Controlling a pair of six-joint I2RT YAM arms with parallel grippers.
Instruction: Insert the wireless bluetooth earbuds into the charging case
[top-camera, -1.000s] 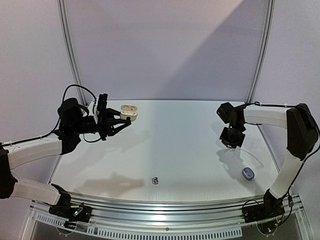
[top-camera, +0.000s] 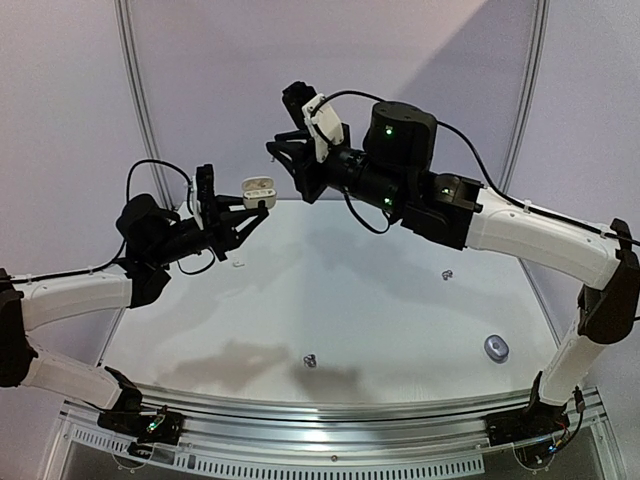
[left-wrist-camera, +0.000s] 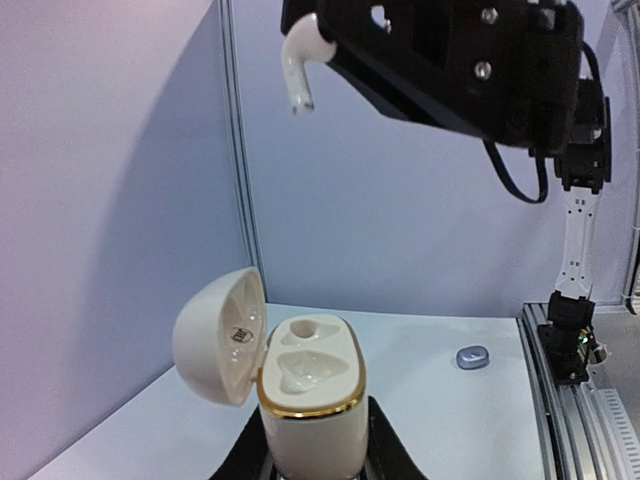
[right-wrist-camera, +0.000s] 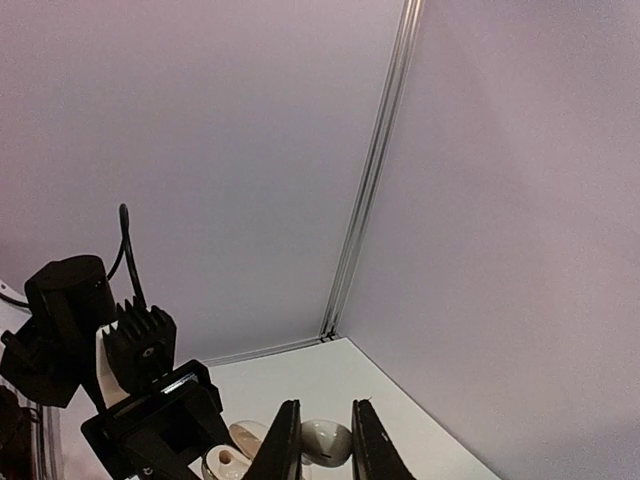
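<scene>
In the top view my left gripper (top-camera: 260, 218) is shut on the white charging case (top-camera: 259, 193) and holds it above the table with its lid open. The left wrist view shows the case (left-wrist-camera: 312, 430) upright, with a gold band and two empty hollows facing up. My right gripper (top-camera: 272, 146) hangs higher and slightly to the right of the case. A white earbud (right-wrist-camera: 326, 443) sits between its fingers. Seen from the left wrist, that earbud (left-wrist-camera: 301, 62) juts out with its stem pointing down, well apart from the case.
A grey-blue oval object (top-camera: 496, 348) lies at the table's right. Small shiny pieces rest at the front middle (top-camera: 310, 361) and right (top-camera: 447, 274). A small pale thing (top-camera: 238, 264) lies below the left gripper. Most of the tabletop is clear.
My right arm has risen from low over the table's right side and swung left toward the case. The left gripper has shifted only slightly, still with the case.
</scene>
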